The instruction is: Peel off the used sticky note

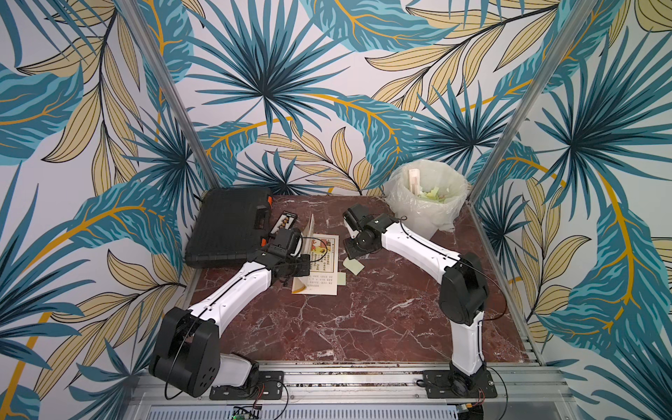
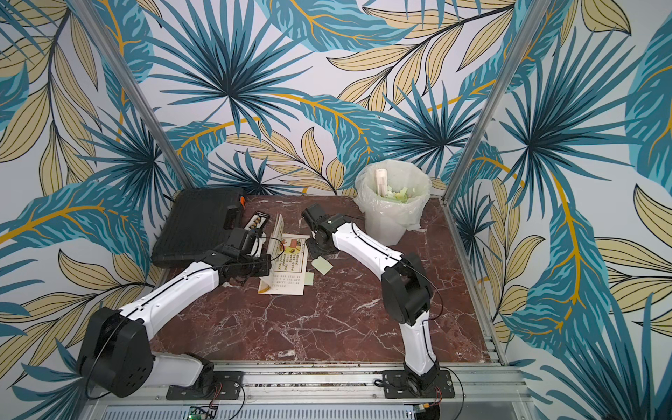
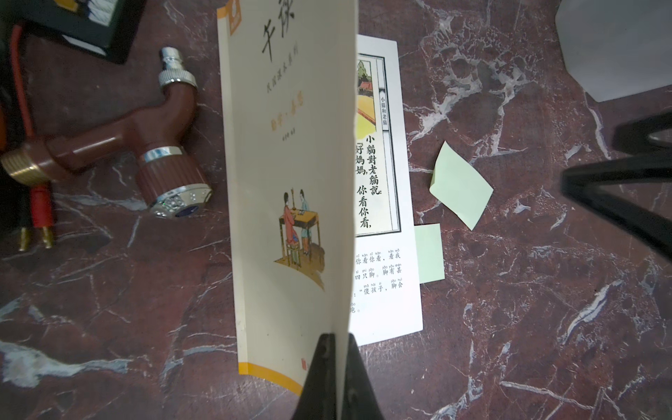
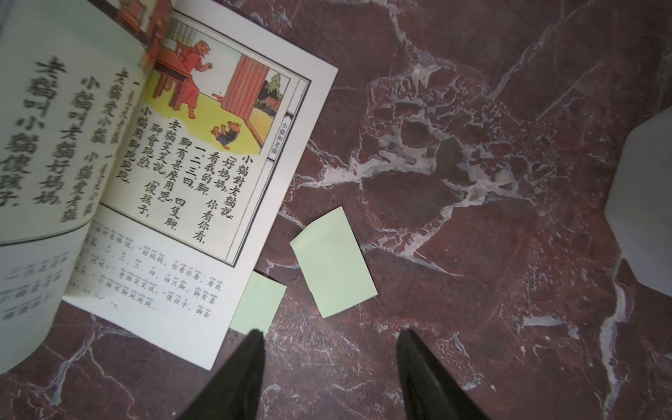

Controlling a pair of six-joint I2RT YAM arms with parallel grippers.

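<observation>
An open booklet [image 4: 183, 175] lies on the marble table, its near cover [image 3: 287, 175] raised with my left gripper shut at its edge; the cover seems held between the fingertips. A loose pale green sticky note [image 4: 333, 261] lies on the table right of the booklet. A second green note [image 4: 256, 302] sticks out from under the booklet's right edge. My right gripper is above and near these notes, fingers apart, with nothing between them.
A bin with a plastic liner [image 1: 427, 210] stands at back right. A black case [image 1: 227, 224] is at back left, with a tap [image 3: 168, 119] and a phone-like box [image 1: 283, 222] beside the booklet. The front of the table is clear.
</observation>
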